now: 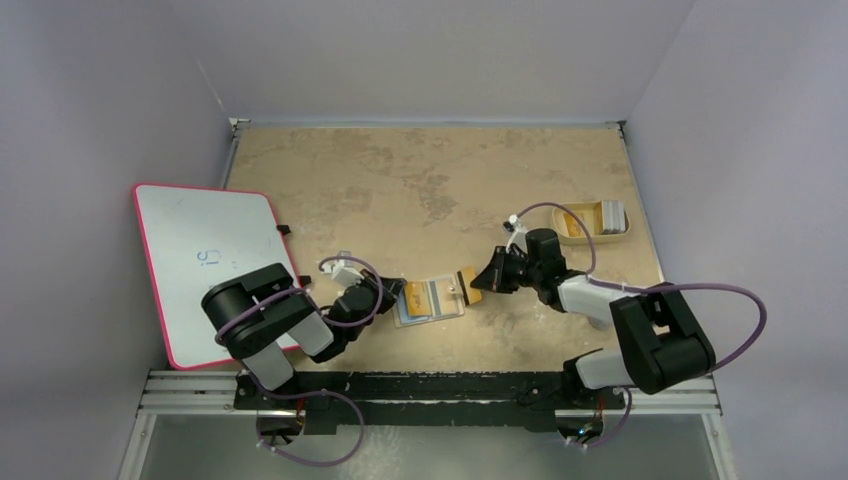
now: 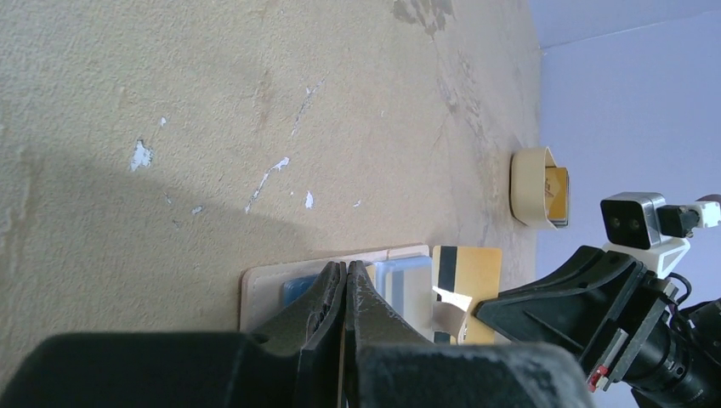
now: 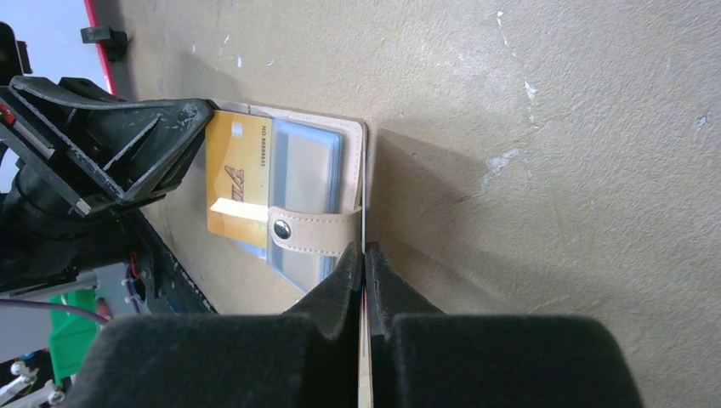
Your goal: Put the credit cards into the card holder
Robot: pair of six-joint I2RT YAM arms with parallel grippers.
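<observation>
An open beige card holder (image 3: pixel 351 170) with clear, blue-edged sleeves lies on the table between my grippers. One gold card (image 3: pixel 238 170) lies over its left sleeve; my left gripper (image 1: pixel 402 285) is shut at its upper left corner, and a thin brownish edge shows between the left fingers. A second gold card (image 2: pixel 478 276), dark-striped, stands on edge at the holder's right side. My right gripper is shut on it, the card appearing edge-on. The snap strap (image 3: pixel 310 234) reaches leftward over the right sleeve.
A beige box (image 1: pixel 590 238) holding more cards stands at the back right. On the left lies a red-edged whiteboard (image 1: pixel 205 270), partly beneath my left arm. Behind the holder the table (image 1: pixel 400 190) is bare.
</observation>
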